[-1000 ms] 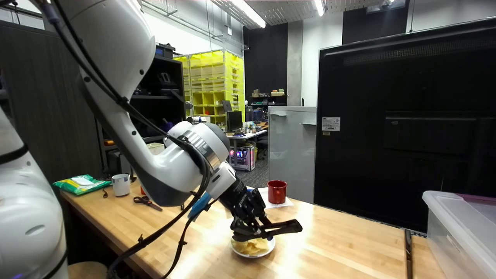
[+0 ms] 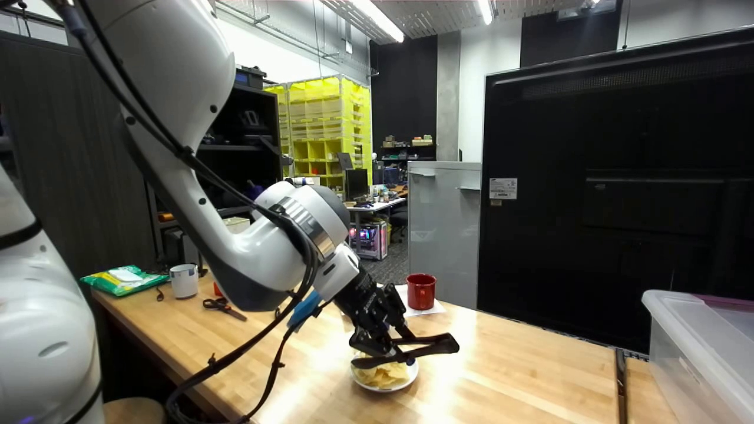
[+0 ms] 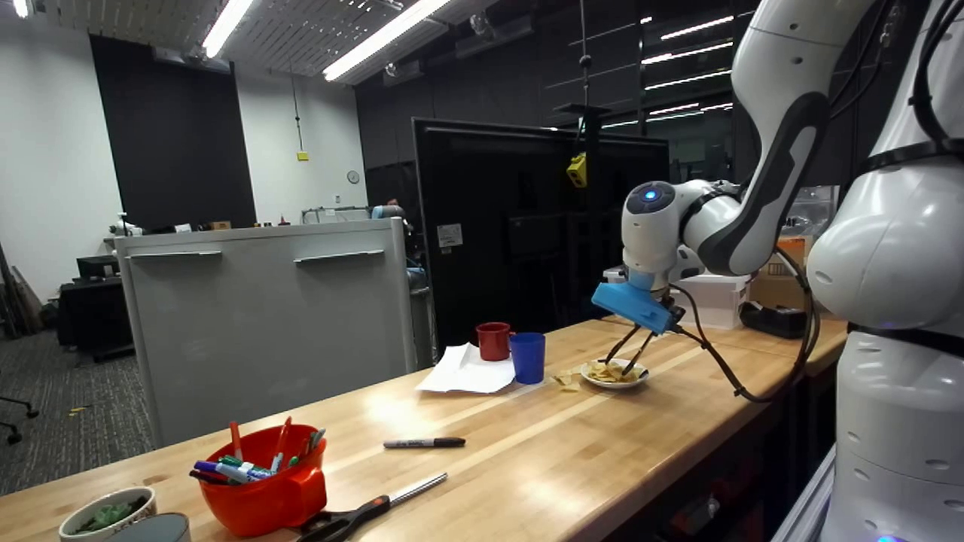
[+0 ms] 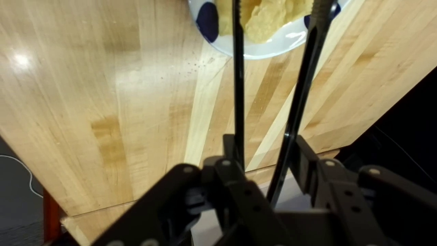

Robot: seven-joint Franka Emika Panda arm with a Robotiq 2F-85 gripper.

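Observation:
Black tongs are held between the pads of my gripper. Their two arms stand apart, with toothed ends over a white plate with dark blue spots. Yellow chips lie on the plate between and around the tong arms. In exterior view 2 the tongs slant down to the plate, their tips among or just above the chips. Whether a chip is pinched by them cannot be told. My gripper is low over the table in exterior view 1.
A blue cup, a red mug on white paper and loose chips are near the plate. A marker, scissors and a red pen holder lie farther off. Bare table surrounds the plate's right side.
The gripper and tongs have shifted only slightly above the plate, and the tong arms look a little farther apart. The plate has stayed in place.

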